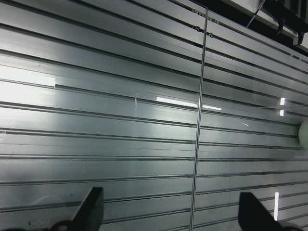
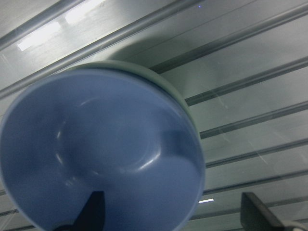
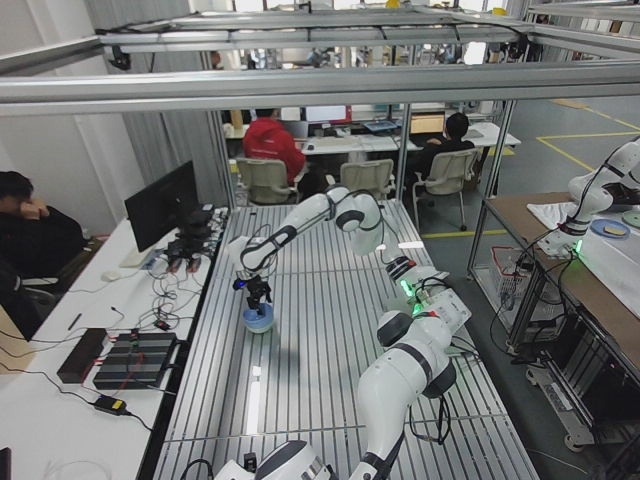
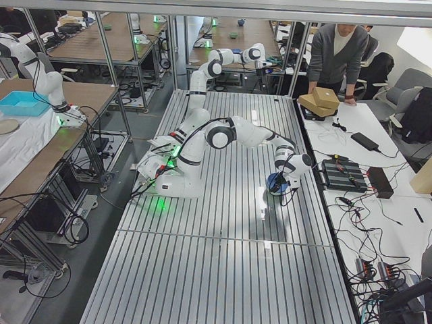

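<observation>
A blue bowl (image 2: 101, 144) sits nested in a pale green bowl (image 2: 144, 70) on the slatted metal table (image 3: 300, 380); the same blue bowl (image 3: 258, 318) shows toward the table's left side. My right gripper is over the bowls, its fingers open, one inside the blue bowl's outline and the other outside its rim as seen from the wrist. My left gripper stands open over bare slats, nothing between its fingers; part of the pale green bowl shows at the left wrist view's right edge.
A white side table (image 3: 60, 430) with a monitor, black boxes and cables runs along the left. Another bench (image 3: 610, 310) with an arm stands at the right. Much of the metal table is bare.
</observation>
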